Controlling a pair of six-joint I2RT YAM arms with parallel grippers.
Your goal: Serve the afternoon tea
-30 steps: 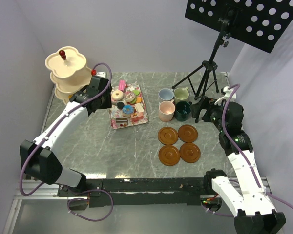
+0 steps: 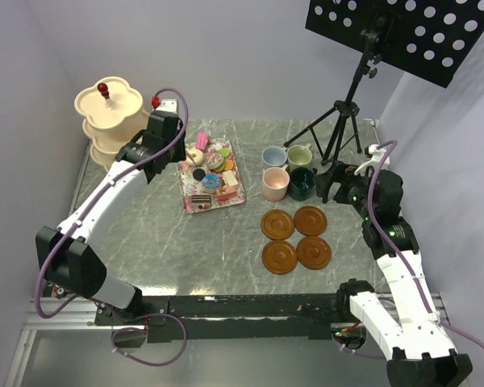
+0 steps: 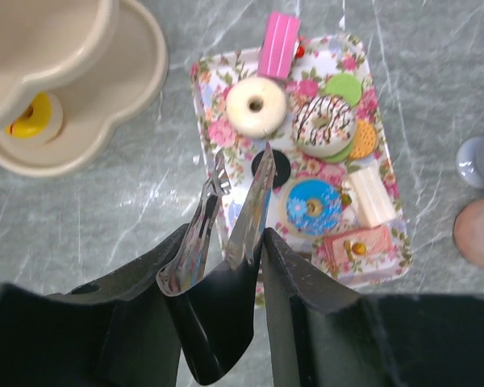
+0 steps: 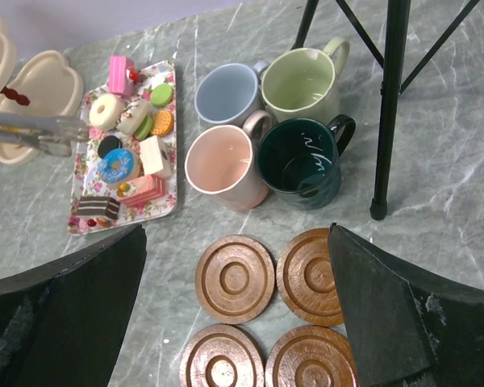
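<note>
A floral tray (image 2: pixel 185 189) holds donuts, cookies and cakes, beside a tiered cream stand (image 2: pixel 109 109). Over the tray, my left gripper is shut on metal tongs (image 3: pixel 246 242), their tips near the cream donut (image 3: pixel 242 109). A yellow sweet (image 3: pixel 34 121) lies on a lower tier. My right gripper (image 2: pixel 335 181) is open, above four brown coasters, one being the upper-left coaster (image 4: pixel 234 278). Four mugs stand grouped: pink (image 4: pixel 214 169), blue (image 4: pixel 222 93), green (image 4: pixel 302 85) and dark teal (image 4: pixel 294 173).
A black music stand (image 2: pixel 347 113) stands at the back right, its tripod legs beside the mugs. The front middle and left of the marble table (image 2: pixel 202 258) are clear.
My left gripper has risen and shifted slightly toward the back of the table with the tongs. The right arm has not moved.
</note>
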